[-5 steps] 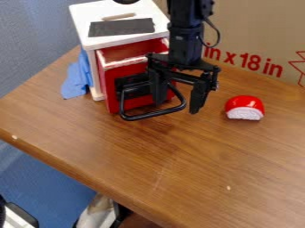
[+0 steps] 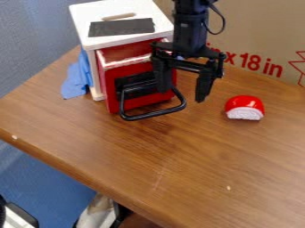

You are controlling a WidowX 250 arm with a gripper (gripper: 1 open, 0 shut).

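A black gripper (image 2: 184, 85) hangs in front of a small white cabinet (image 2: 117, 18) with a red drawer or box front (image 2: 113, 59) that has a black loop handle (image 2: 150, 112). The gripper's fingers are spread apart: one is near the red front and handle, the other out to the right above the wooden table. I see nothing between them. A red and white brush or cap-like object (image 2: 244, 108) lies on the table to the right of the gripper.
A blue cloth (image 2: 77, 78) lies left of the cabinet. A cardboard panel (image 2: 256, 36) stands at the back right. The front and middle of the wooden table (image 2: 155, 169) are clear; its left edge drops away diagonally.
The gripper has risen slightly over the last second, with a small shift near the handle. The cabinet and the red and white object look unmoved.
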